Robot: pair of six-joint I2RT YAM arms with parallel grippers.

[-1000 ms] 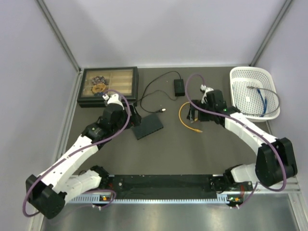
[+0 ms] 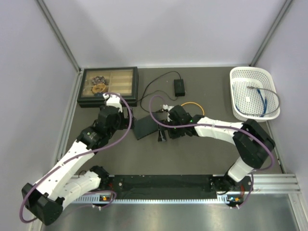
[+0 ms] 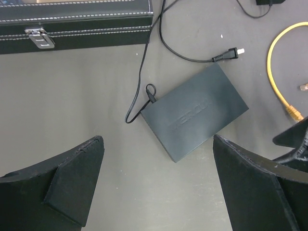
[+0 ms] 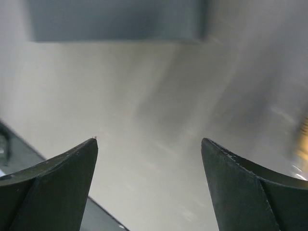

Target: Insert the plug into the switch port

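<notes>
The dark flat switch box point(image 3: 192, 115) lies tilted on the table, with a thin cable looped at its corner. A two-pin power plug point(image 3: 228, 54) lies beside its far corner, and a yellow cable point(image 3: 275, 82) with a connector is to the right. My left gripper is open, empty, above and left of the box. My right gripper is open and low near the box's right, nothing between its fingers; its view is blurred, with the box point(image 4: 118, 17) at the top and part of the yellow cable at the right edge.
A compartmented case point(image 2: 82, 100) stands at back left, a black adapter point(image 2: 179, 87) at the back centre and a white basket with cables point(image 2: 252, 79) at back right. The front of the table is clear.
My right arm has moved left and toward the front, from over the yellow cable to beside the box. My left arm shifted slightly left.
</notes>
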